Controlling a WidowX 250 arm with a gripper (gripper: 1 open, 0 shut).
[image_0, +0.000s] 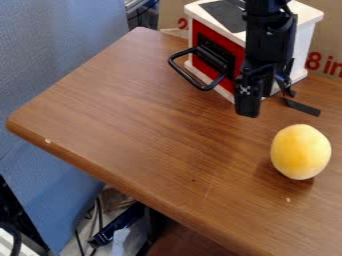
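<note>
My black gripper (259, 96) hangs pointing down in front of a small white box (301, 30) with a red front (214, 44) and a black bar handle (187, 78) sticking out to the left. Whether its fingers are open or shut is hard to tell against the dark parts behind it. A round yellow object (301, 152) rests on the wooden table (134, 120), to the right and nearer than the gripper.
The table's left and front-left edges drop toward a blue padded surface (47, 180) and clutter below. The table's left and middle are bare. A cardboard sheet (327, 55) stands behind the white box.
</note>
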